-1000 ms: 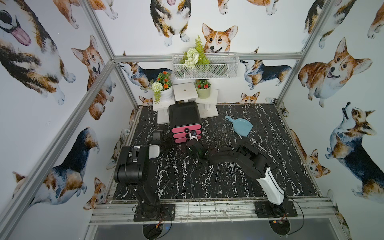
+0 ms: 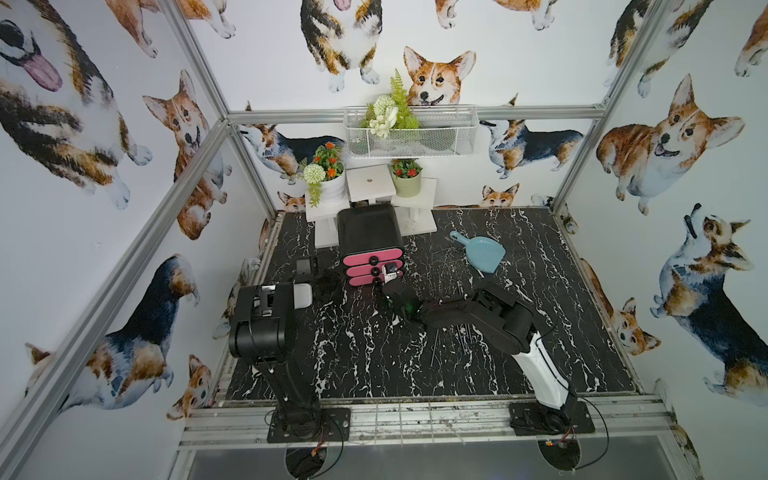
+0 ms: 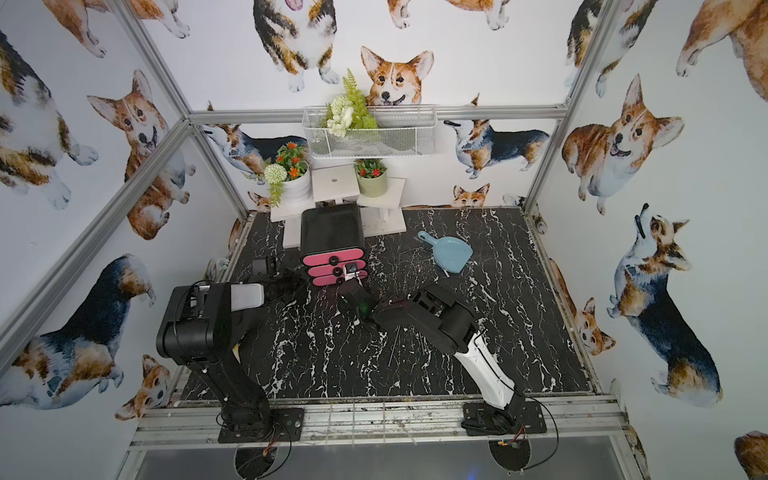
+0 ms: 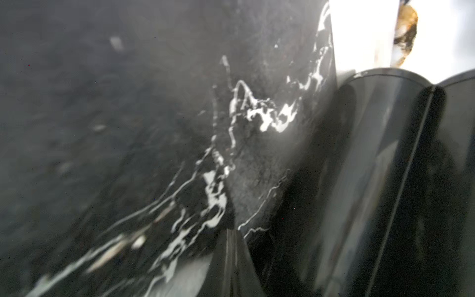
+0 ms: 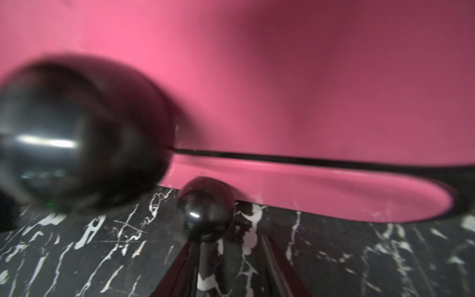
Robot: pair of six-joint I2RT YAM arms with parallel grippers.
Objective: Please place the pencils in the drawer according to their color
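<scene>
A black chest (image 2: pixel 369 230) with pink drawers (image 3: pixel 333 257) stands on the dark marbled table, its drawers looking closed. In the right wrist view a large black knob (image 5: pixel 84 133) sits on an upper pink front, and a smaller knob (image 5: pixel 205 208) on the lowest front (image 5: pixel 316 188). My right gripper is partly open just in front of that lower knob, nothing seen between its fingers. At the chest's left side, low over the table, is my left gripper, fingertips together and nothing showing between them. No pencil can be made out clearly.
A blue dustpan (image 2: pixel 484 253) lies to the right of the chest. White stands (image 2: pixel 416 223) with flower pots (image 2: pixel 407 184) are behind it. A wire basket (image 2: pixel 409 142) hangs on the back wall. Right and front table areas are largely clear.
The left arm has shifted, its gripper moving slightly to the left and toward the back beside the chest. The drawers look unchanged.
</scene>
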